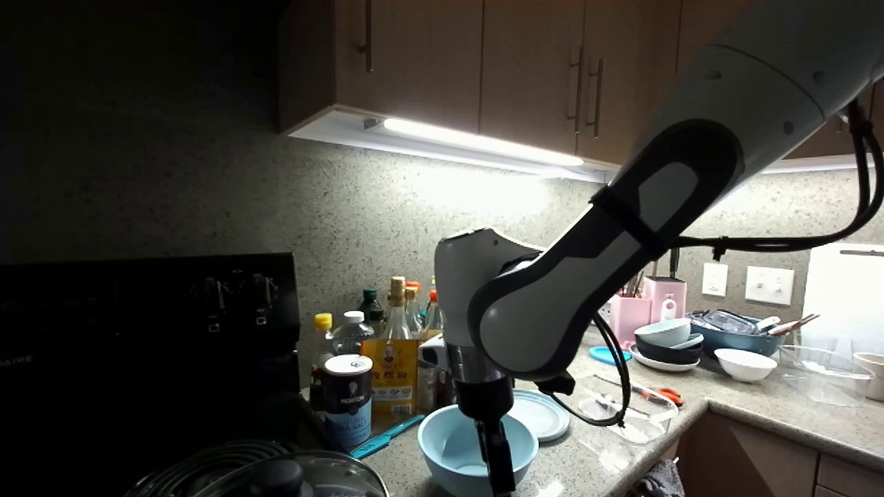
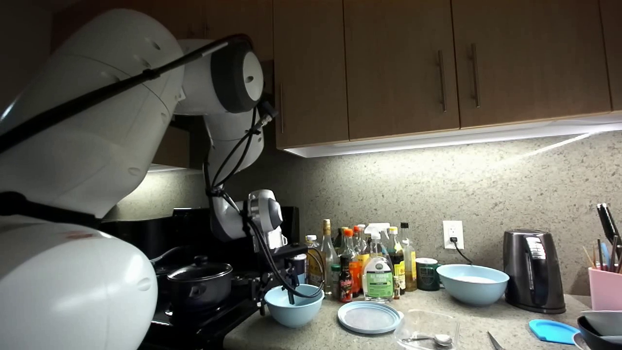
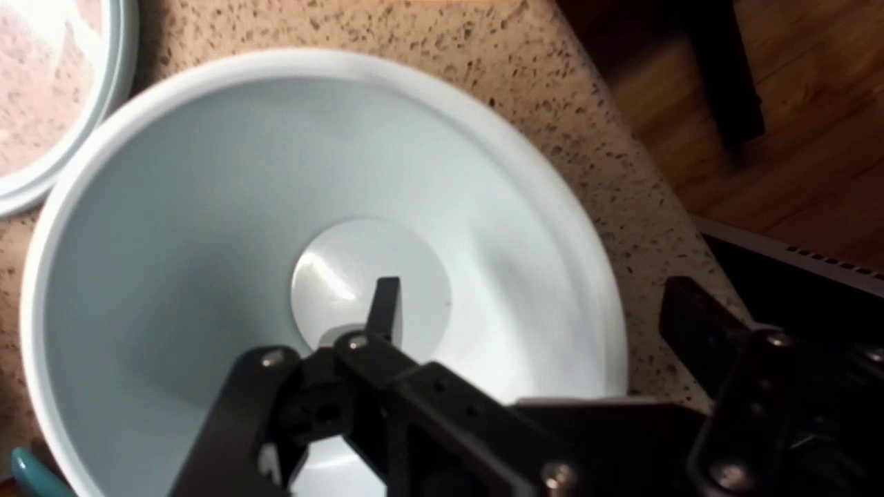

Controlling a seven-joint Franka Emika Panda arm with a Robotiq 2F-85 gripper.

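Note:
A light blue bowl [image 3: 190, 215] stands on the counter and looks empty inside in the wrist view. Around its near-stove rim my gripper is open, with one finger [image 3: 385, 305] over the bowl's interior and the other out past the rim, above the counter's edge. No object shows between the fingers apart from the bowl's wall, which is not gripped. Exterior view 1 has a dark finger in front of the bowl [image 1: 443, 443]; the fingertips' exact height against the rim is hard to judge.
A pale lidded plate [image 2: 368, 318] sits right beside the bowl. Bottles [image 2: 353, 268] crowd the wall behind. On the stove is a lidded black pot [image 2: 199, 286]. A clear tray [image 2: 428, 326] and a larger blue bowl [image 2: 473, 284] lie farther along the counter.

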